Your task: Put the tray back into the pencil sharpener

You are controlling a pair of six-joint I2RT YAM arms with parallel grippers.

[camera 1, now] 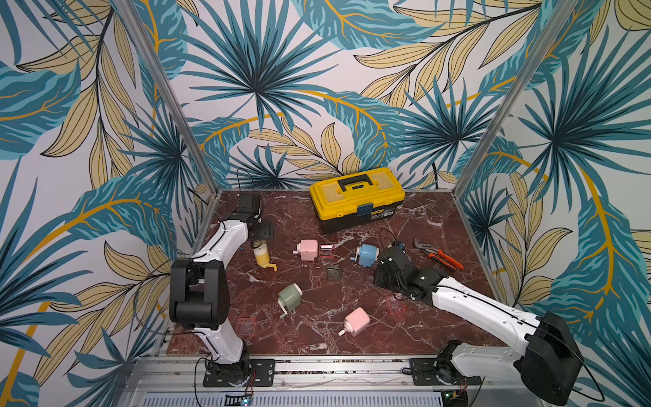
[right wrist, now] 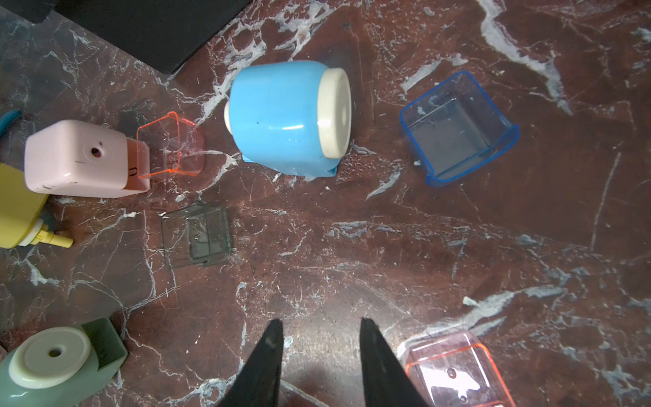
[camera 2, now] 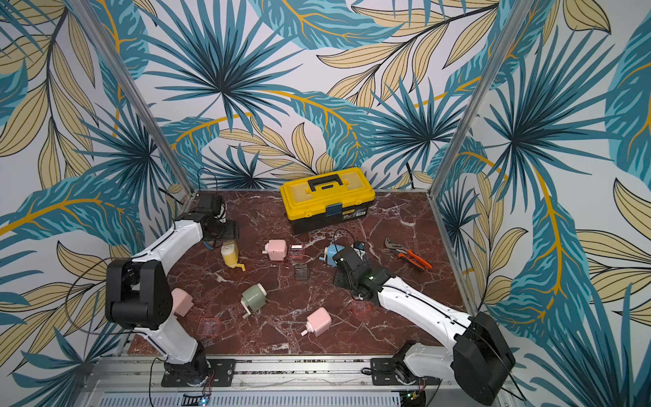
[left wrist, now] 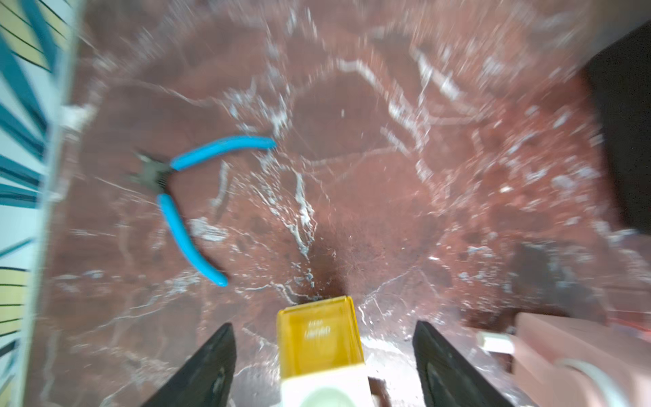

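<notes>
Several crank sharpeners lie on the table: yellow [camera 1: 262, 255], blue [right wrist: 288, 115], green [camera 1: 289, 298], and pink ones, including one beside a red-rimmed tray [right wrist: 171, 144] and one near the front [camera 1: 355, 321]. A blue tray [right wrist: 458, 127] rests apart from the blue sharpener. Between the blue and green sharpeners lies a dark grey tray [right wrist: 196, 234]. My left gripper is part open, its fingers apart on either side of the yellow sharpener in the left wrist view; contact cannot be told. Part open too, my right gripper has nothing between its fingers.
A yellow-and-black toolbox [camera 1: 357, 200] stands at the back. Orange-handled pliers [camera 1: 440, 254] lie at the right, blue-handled ones [left wrist: 169, 196] at the left. Another red-rimmed tray [right wrist: 461, 373] lies beside my right gripper. The table's front middle is mostly bare around the pink sharpener.
</notes>
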